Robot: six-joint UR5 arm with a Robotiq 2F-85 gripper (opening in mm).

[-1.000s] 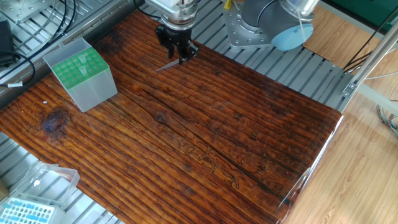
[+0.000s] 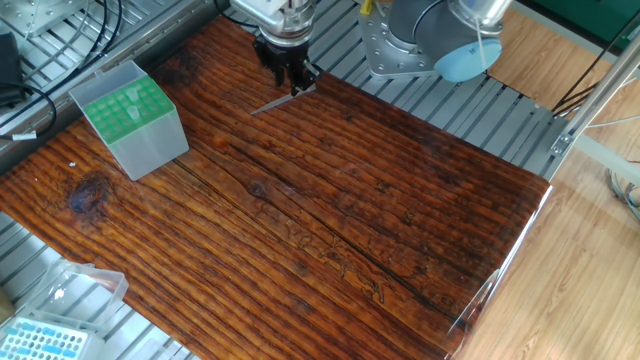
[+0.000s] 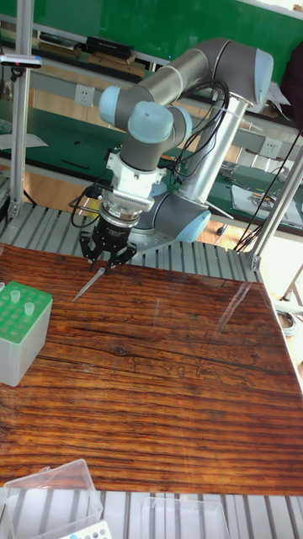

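A thin, pale, pointed tool point(image 2: 282, 101) lies flat near the back edge of the wooden board point(image 2: 330, 200); it may be tweezers, but is too small to tell. My black gripper point(image 2: 290, 86) hangs over its rear end, pointing down. In the other view the gripper point(image 3: 101, 264) appears open, its fingers point(image 3: 87, 246) spread apart, with the tool point(image 3: 87, 285) slanting away below them towards the front left. Whether a fingertip touches the tool cannot be made out. Nothing is seen lifted off the board.
At the board's left stands a translucent box with a green rack point(image 2: 130, 108) holding a couple of clear tips. An open clear case point(image 2: 60, 310) with blue-and-white contents sits off the front left edge. The board's middle and right are bare.
Over the last second my gripper shifted slightly and uncovered more of the tool's rear end. The tool itself stays in place. Little differs from a second ago.
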